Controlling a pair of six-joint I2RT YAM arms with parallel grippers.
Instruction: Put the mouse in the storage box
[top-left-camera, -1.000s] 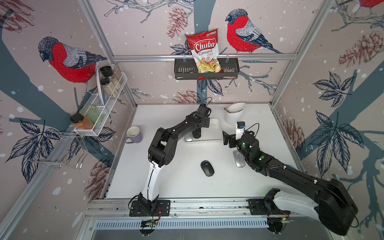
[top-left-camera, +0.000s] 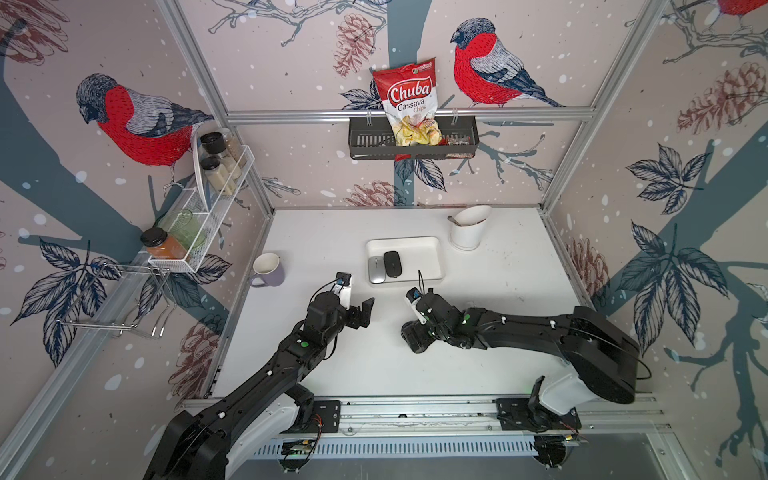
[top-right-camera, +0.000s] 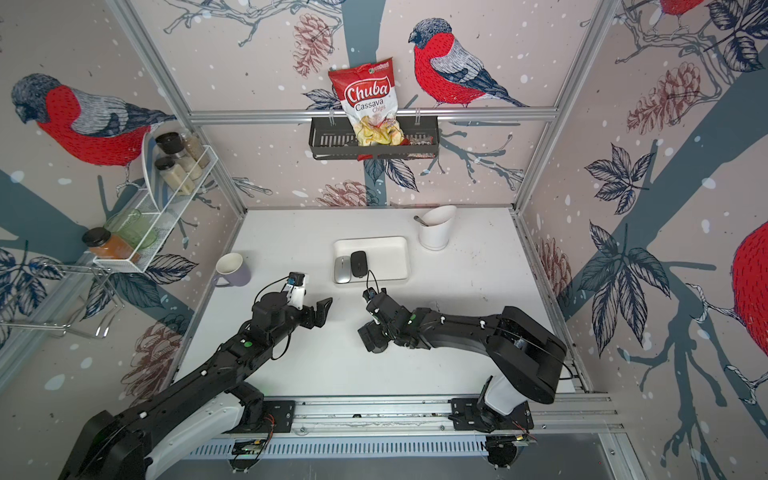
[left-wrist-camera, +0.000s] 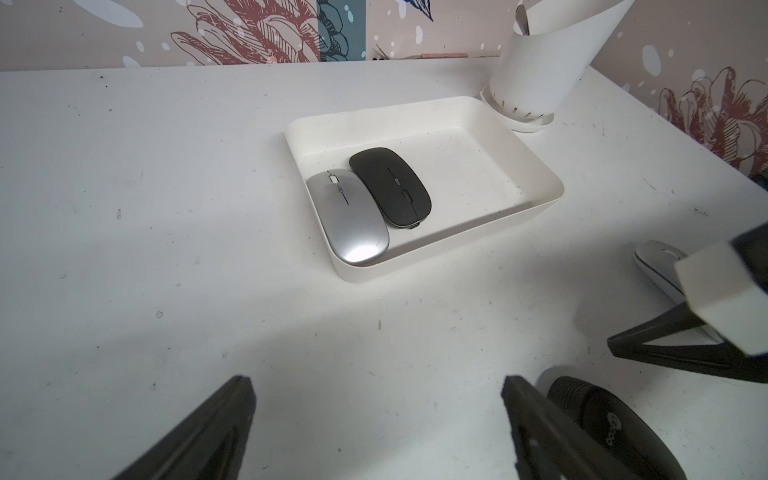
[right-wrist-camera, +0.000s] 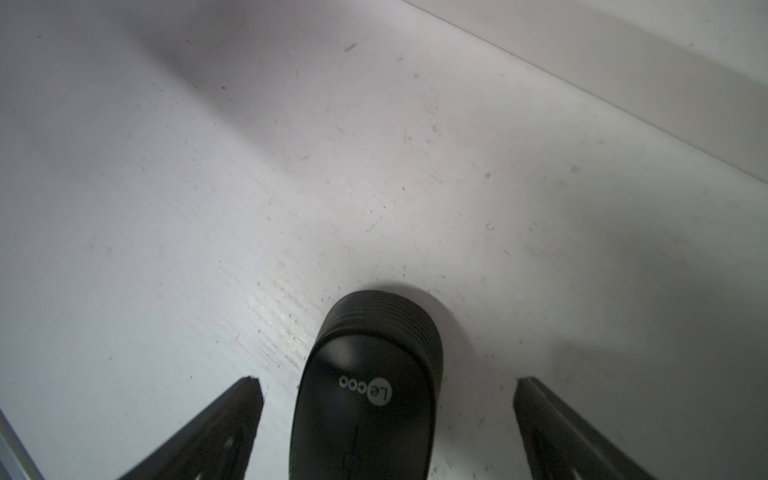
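The white storage box (left-wrist-camera: 512, 172) lies at the table's back middle with a silver mouse (left-wrist-camera: 352, 216) and a black mouse (left-wrist-camera: 392, 185) side by side in its left part. A second black mouse (right-wrist-camera: 364, 408), marked Lecoo, lies on the table below my right gripper; the open fingers stand on either side, apart from it. A second silver mouse (left-wrist-camera: 657, 260) shows partly behind the right gripper in the left wrist view. My left gripper (top-left-camera: 361, 312) hangs open and empty over the table, in front of the box's left side.
A white container (top-left-camera: 469, 228) stands right of the box at the back. A lilac mug (top-left-camera: 269, 269) is at the left edge. Above hang a dark basket (top-left-camera: 413, 150) and a white wire shelf (top-left-camera: 200, 240). The table's front left is mostly clear.
The left arm has drawn back from over the box toward the front left. My right gripper has moved left and forward, from near the silver mouse to over the loose black mouse.
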